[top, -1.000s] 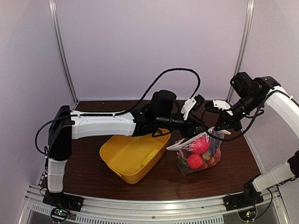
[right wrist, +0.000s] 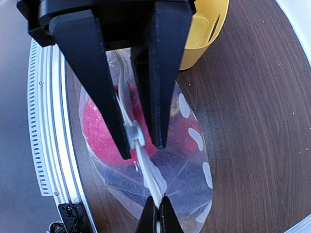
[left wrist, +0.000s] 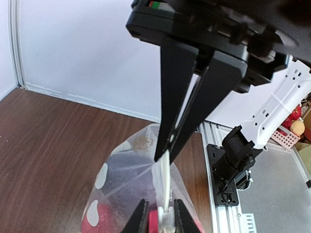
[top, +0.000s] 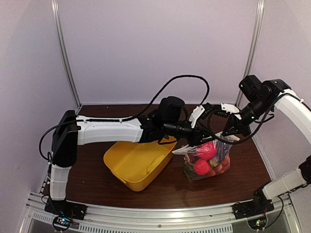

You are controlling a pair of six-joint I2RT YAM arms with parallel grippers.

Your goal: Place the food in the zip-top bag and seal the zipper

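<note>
The clear zip bag stands on the table at right of centre, with pink round food and other pieces inside. Its white zipper slider lies between the parted fingers of my left gripper, with gaps at its sides in the right wrist view. My right gripper is shut on the end of the bag's zipper strip. Its long black fingers pinch that strip in the left wrist view. From above, the arms hide most of the bag's mouth.
A yellow bin with a yellow item inside stands left of the bag, partly beneath my left arm. Dark table is bare in front of the bag. A black cable loops over the left gripper.
My left gripper has shifted slightly down and to the right along the bag's top, and its cable loop sits lower. The right arm and bag look almost unchanged.
</note>
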